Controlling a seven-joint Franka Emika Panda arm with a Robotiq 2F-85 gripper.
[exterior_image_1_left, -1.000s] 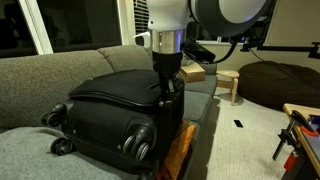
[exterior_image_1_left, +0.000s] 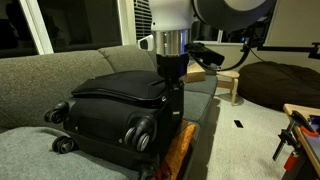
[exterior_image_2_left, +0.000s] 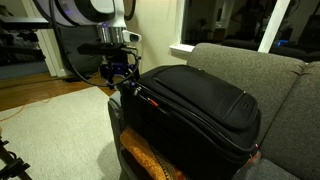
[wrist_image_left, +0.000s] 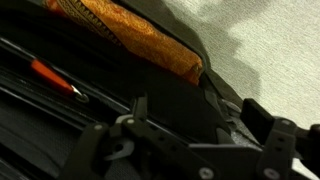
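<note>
A black suitcase (exterior_image_1_left: 122, 112) with wheels lies on its side on the grey couch, its lid side facing up. In exterior view 2, the suitcase (exterior_image_2_left: 195, 105) shows its zipped upper panel. My gripper (exterior_image_1_left: 172, 77) is at the end of the suitcase nearest the open floor, just above its upper edge. From the wrist, the fingers of my gripper stand apart, so it is open. Dark suitcase fabric lies beneath them; whether they touch it, I cannot tell. A red tag (wrist_image_left: 58, 77) shows on the suitcase.
Orange patterned cloth (wrist_image_left: 135, 32) lies beside the suitcase at the couch edge. Pale carpet (exterior_image_1_left: 232, 145) is clear apart from a small dark object (exterior_image_1_left: 239, 124). A wooden table (exterior_image_1_left: 305, 125) stands at the right, a round stool (exterior_image_1_left: 229, 76) farther back.
The suitcase has shifted slightly to the right and back.
</note>
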